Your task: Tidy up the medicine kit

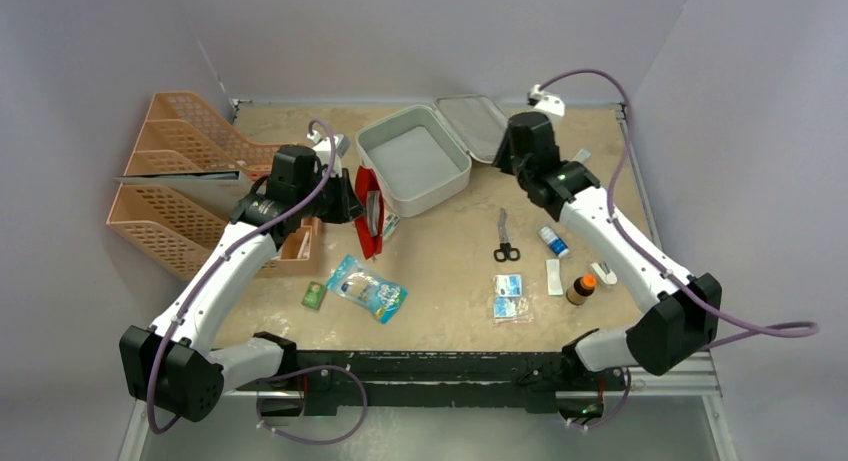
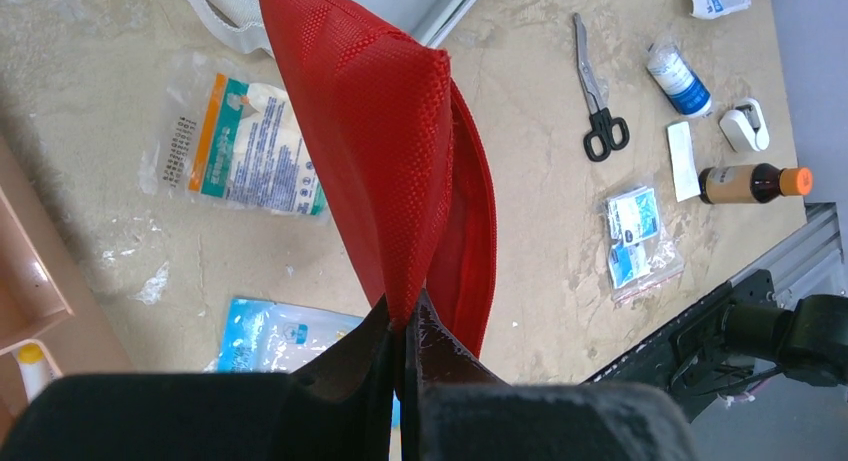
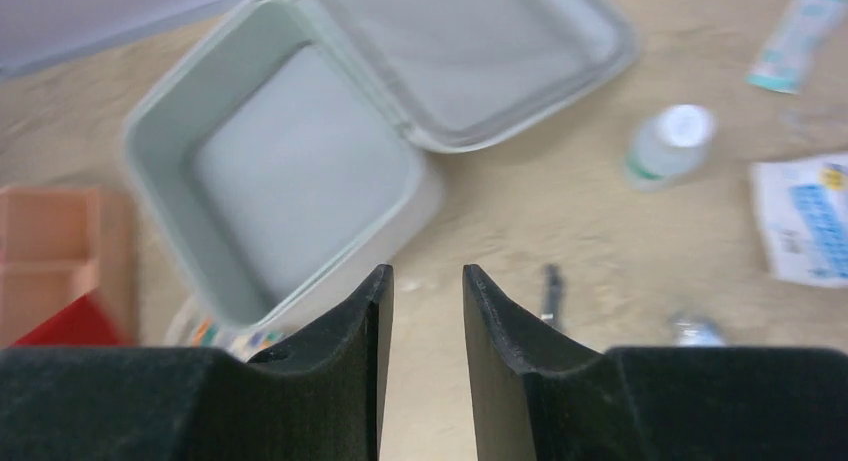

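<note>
A red fabric pouch (image 2: pixel 385 131) hangs above the table, its edge pinched by my left gripper, which is shut on it. In the top view this pouch (image 1: pixel 369 213) has its opening toward the right, with something grey showing inside. My right gripper stands part open over the table, nothing between its fingers. Left of it lies the grey medicine case (image 3: pixel 300 171), empty, its lid (image 1: pixel 473 124) folded open. On the table are scissors (image 1: pixel 505 239), a bandage pack (image 1: pixel 368 288), a brown bottle (image 1: pixel 580 289) and a white bottle (image 3: pixel 672 141).
An orange-tan plastic basket (image 1: pixel 170 221) with several compartments fills the left side. A small green box (image 1: pixel 313 295), blue-white packets (image 1: pixel 508 297) and a blue-labelled bottle (image 1: pixel 553 242) lie around. The table's middle front is clear.
</note>
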